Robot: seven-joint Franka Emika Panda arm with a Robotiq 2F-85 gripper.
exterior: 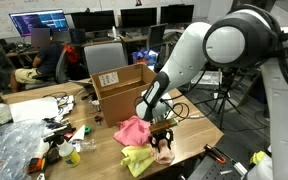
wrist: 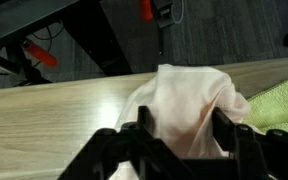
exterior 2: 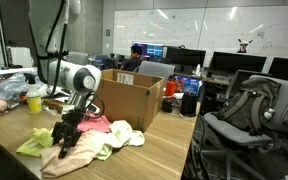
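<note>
A peach cloth (wrist: 189,92) lies near the table's front edge, rumpled up beneath my gripper. In the wrist view the dark fingers (wrist: 136,142) stand apart, with a fold of this cloth showing between them. Exterior view 1 has the gripper pointing down at the cloth (exterior: 164,153), low over the table; whether the fingertips touch it is hard to tell. A yellow-green cloth (exterior: 137,160) spreads beside it, and a pink cloth (exterior: 133,131) lies behind. From exterior view 2, the peach cloth (exterior 2: 72,158) is in front of the pink one (exterior 2: 96,124).
A large cardboard box (exterior: 124,95) stands at the back of the table. A yellow-labelled container (exterior: 69,153) and clear plastic wrapping (exterior: 14,145) occupy the left side. Bare wood (exterior 2: 172,140) shows to the box's front right in exterior view 2.
</note>
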